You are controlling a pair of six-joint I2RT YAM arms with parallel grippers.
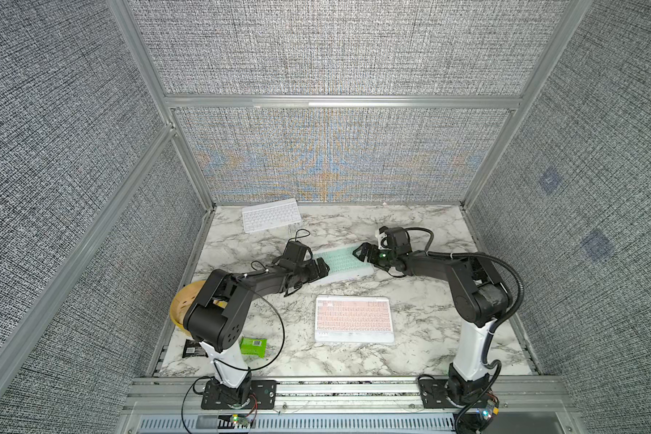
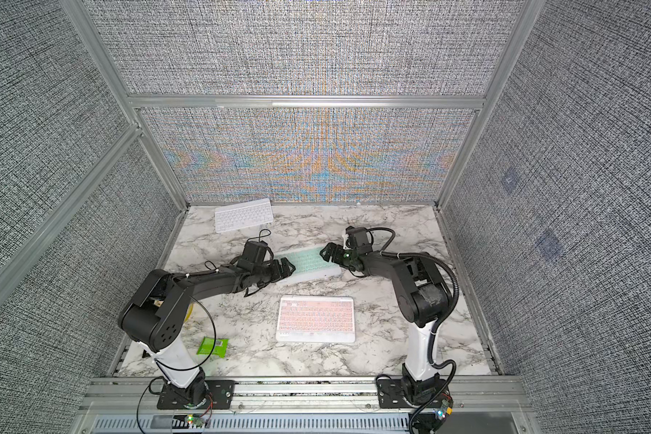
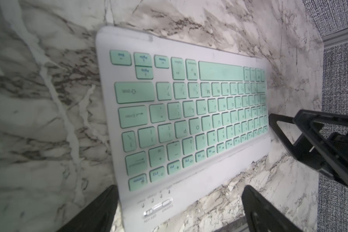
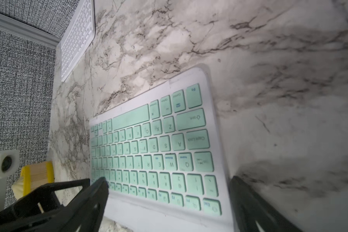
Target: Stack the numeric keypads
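Note:
The mint-green keypad lies slightly slanted on the marble table between my two grippers. My left gripper is open at its left end; in the left wrist view one finger is by the short edge and the other stands off past the long white edge. My right gripper is open over the right end, one finger close to that short edge in the right wrist view. A pink keypad lies flat nearer the front. A white keypad lies at the back left.
A round yellow-rimmed basket stands at the left, partly behind the left arm. A green packet and a black packet lie at the front left. Table to the right of the pink keypad is clear.

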